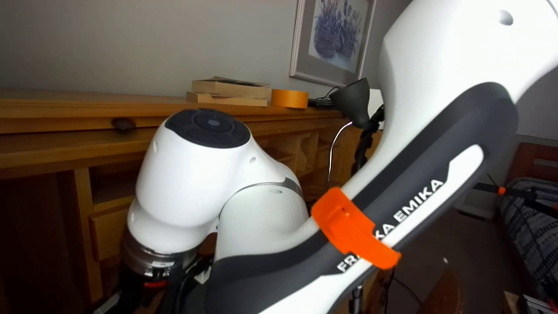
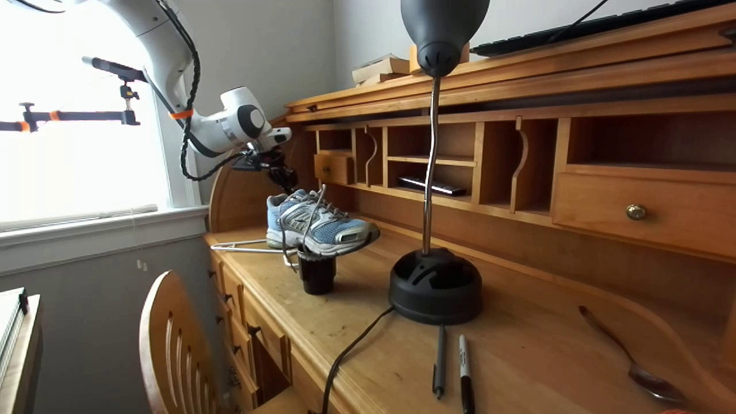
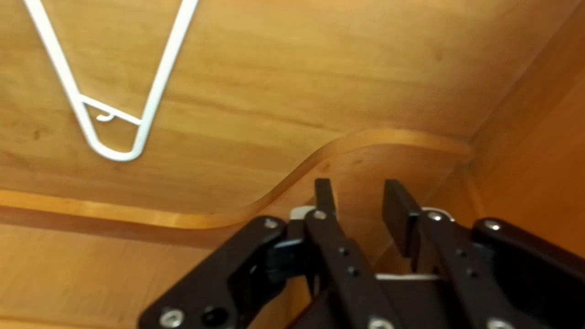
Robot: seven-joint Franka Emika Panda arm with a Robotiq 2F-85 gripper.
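Between the two dark fingers of my gripper there is a gap with nothing held in it; the fingers stand part open. They hang above the wooden desk (image 3: 263,98) near its back corner, by a curved wooden strip. A white hanger (image 3: 166,66) lies flat on the desk, well to the left of the fingers in the wrist view. From the second exterior view, the gripper (image 2: 284,179) appears small and dark, behind a blue-grey shoe (image 2: 310,219). The arm hides the fingertips in the first exterior view.
The shoe rests on a black cup (image 2: 318,273). A black lamp (image 2: 436,286), a pen (image 2: 439,362), a marker (image 2: 466,372) and a spoon (image 2: 631,362) occupy the nearer desk. Cubbyholes and a small drawer (image 2: 334,169) line the back.
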